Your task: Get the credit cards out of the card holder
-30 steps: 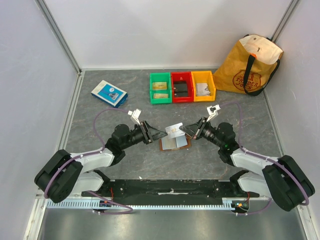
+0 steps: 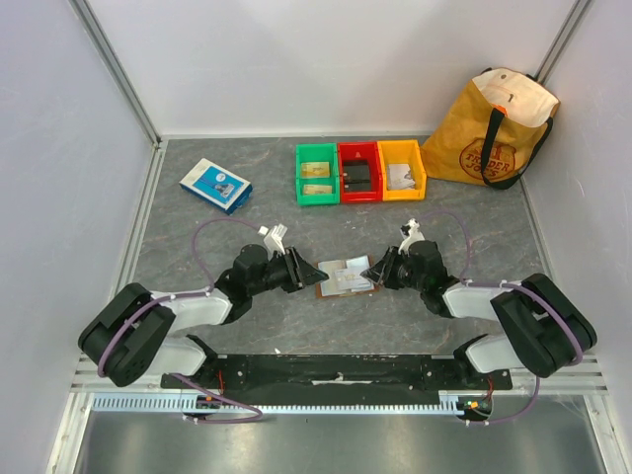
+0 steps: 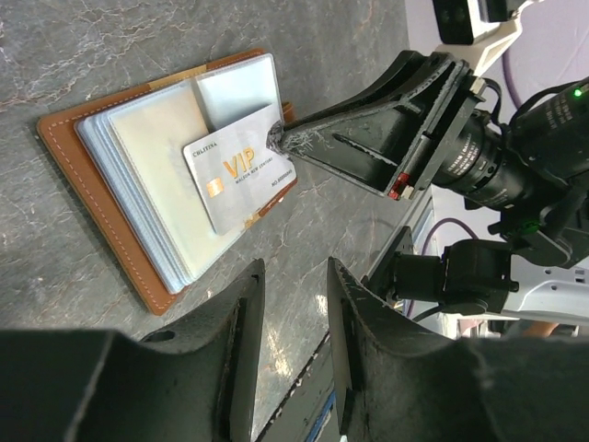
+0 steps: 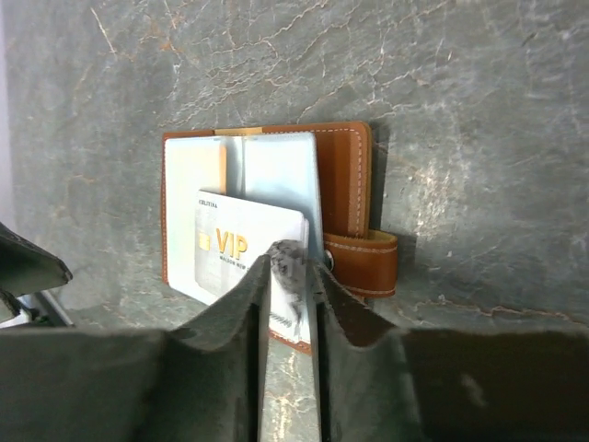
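Observation:
The brown card holder [image 3: 101, 207] lies spread open on the grey table, with clear sleeves [image 4: 285, 166] showing. A silver card marked VIP [image 3: 237, 170] rests slanted across the sleeves, its long side away from their edges. My right gripper stands over the card's right end, fingertips at or just above its face. A narrow gap shows between them, and a dark reflection lies on the card there. Left of the holder is my left gripper, its fingers apart and nothing between them. In the top view both grippers partly cover the holder.
Green [image 2: 316, 199], red [image 2: 358, 197] and yellow [image 2: 415, 158] bins stand at the back with small items inside. A blue-and-white box [image 2: 216, 186] lies back left. The tan bag [image 2: 484, 128] fills the back right corner. Table in front of the holder is clear.
The card was up between the two grippers and now lies on the holder. My right gripper has come lower and nearer the front; the left arm has shifted slightly.

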